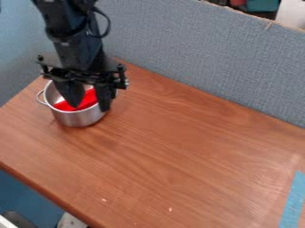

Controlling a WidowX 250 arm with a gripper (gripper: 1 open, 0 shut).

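A steel pot (80,118) with side handles stands at the left of the wooden table, a red elongated object (74,105) inside it. My black gripper (89,101) is down over the pot, its fingers apart at the pot's mouth, partly hiding the red object. Whether anything is between the fingertips cannot be told.
A grey padded wall (202,62) runs along the back. The right and front of the table are bare, apart from blue tape (292,198) at the right edge.
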